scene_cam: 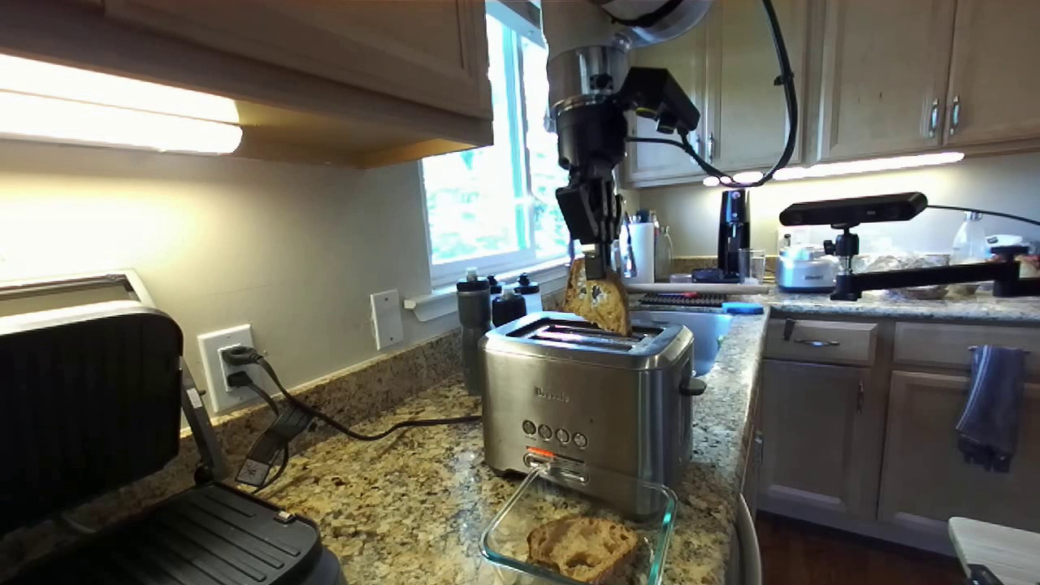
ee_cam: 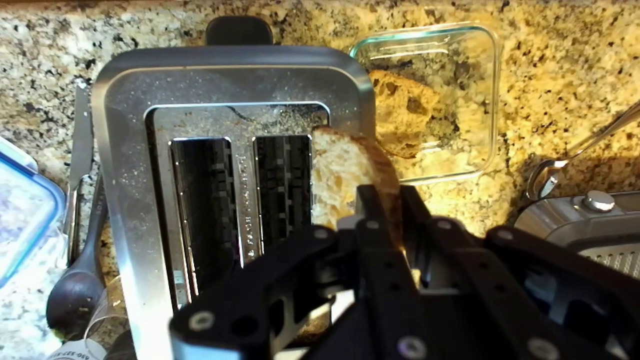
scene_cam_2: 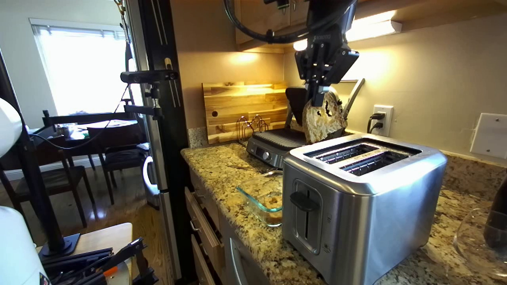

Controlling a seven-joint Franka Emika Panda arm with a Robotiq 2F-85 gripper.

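My gripper [scene_cam: 601, 263] is shut on a slice of bread [scene_cam: 596, 297], which hangs upright above the steel toaster [scene_cam: 585, 390]. In the second exterior view the held slice [scene_cam_2: 325, 116] is clear of the toaster's top, over its far side. From the wrist, the slice [ee_cam: 345, 171] shows pinched between the fingers, beside the right-hand slot [ee_cam: 283, 180] rather than over it. Both slots look empty where they can be seen; my gripper hides their lower ends. A second bread slice [ee_cam: 399, 114] lies in a clear glass dish [ee_cam: 489, 120] beside the toaster.
An open grill press [scene_cam: 166, 526] stands beyond the dish. Bottles [scene_cam: 474, 322] crowd the wall side behind the toaster. Along its other side lie a knife [ee_cam: 81, 132], a dark spoon [ee_cam: 75, 300] and a blue-rimmed container [ee_cam: 36, 198]. A power cord runs to the wall outlet [scene_cam: 226, 361].
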